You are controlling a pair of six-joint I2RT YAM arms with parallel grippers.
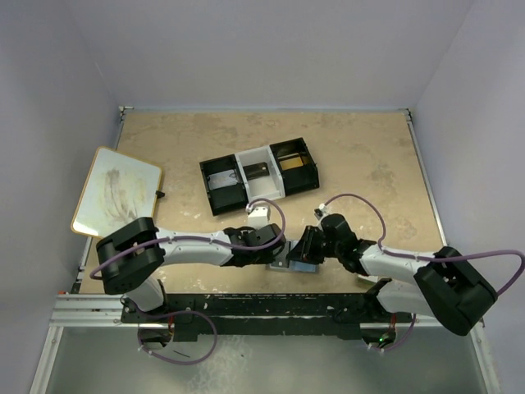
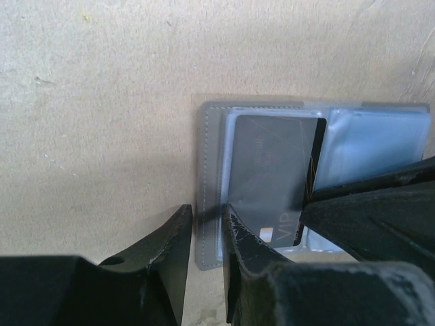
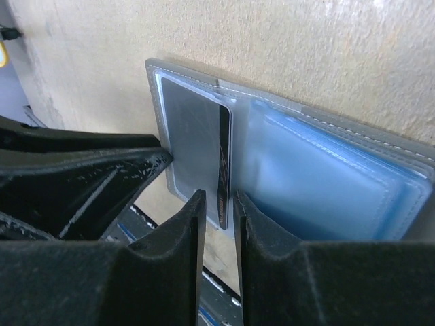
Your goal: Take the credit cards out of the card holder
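A clear, blue-tinted card holder with a grey stitched border (image 2: 209,153) lies flat on the table. In its pocket sits a dark grey card (image 2: 268,163) marked VIP, with a black stripe along one side. My left gripper is part open, its fingertips to either side of the holder's left border. My right gripper is also part open, its fingertips straddling the card's black stripe (image 3: 223,163) by the pocket edge. Whether any fingertip presses on the holder cannot be told. From above, the arms partly cover the holder (image 1: 303,266).
Behind the holder stands a three-part tray: a black left bin (image 1: 223,202), a white middle bin (image 1: 267,190) and a black right bin (image 1: 300,180). A white board (image 1: 117,191) lies at the left. Table is clear at the back right.
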